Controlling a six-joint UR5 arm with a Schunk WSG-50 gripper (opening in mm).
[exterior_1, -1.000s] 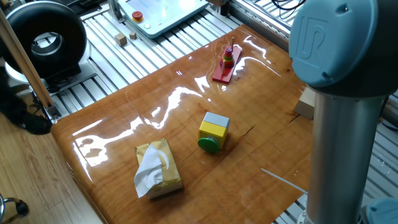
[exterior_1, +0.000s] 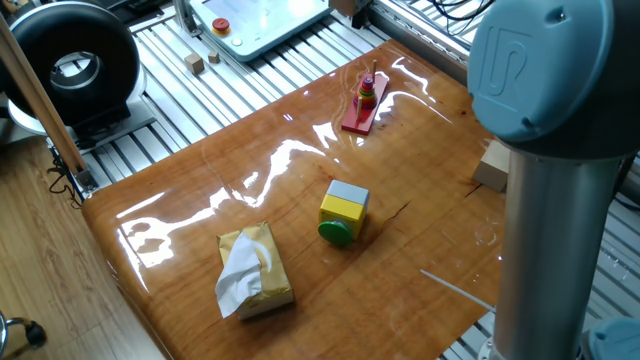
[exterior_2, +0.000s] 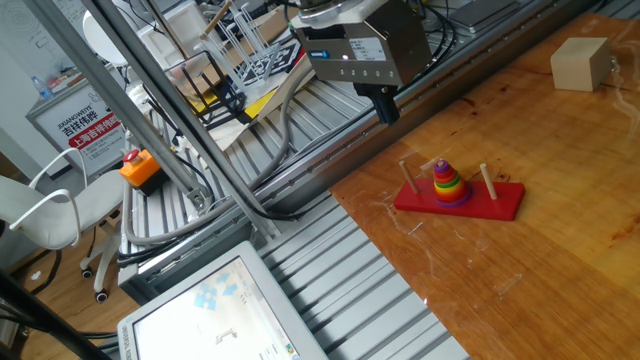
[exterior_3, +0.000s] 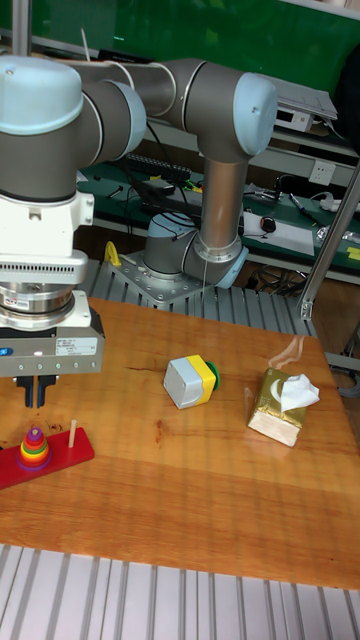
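My gripper (exterior_3: 36, 404) points downward just above and behind the red toy base in exterior view 3. Its two dark fingers sit close together, and nothing shows between them. Whether they are fully shut is not clear. On the red base (exterior_2: 505, 203) stands a stack of coloured rings (exterior_2: 451, 187), wide purple at the bottom and small red on top. A bare wooden peg (exterior_2: 488, 181) rises on either side of the stack. In exterior view 2 the gripper hangs above the table's edge, apart from the stack. The arm leaves the gripper out of exterior view 1.
A grey and yellow block with a green knob (exterior_1: 342, 207) lies mid-table. Near it sits a gold tissue pack (exterior_1: 270, 281). A plain wooden block (exterior_2: 581, 64) stands near the arm, and a thin white stick (exterior_1: 455, 289) lies nearby. Much of the tabletop (exterior_3: 202, 496) is clear.
The arm has shifted slightly to the right in exterior view 1. A dark shoe at the left edge has left the view. The objects on the table have not moved.
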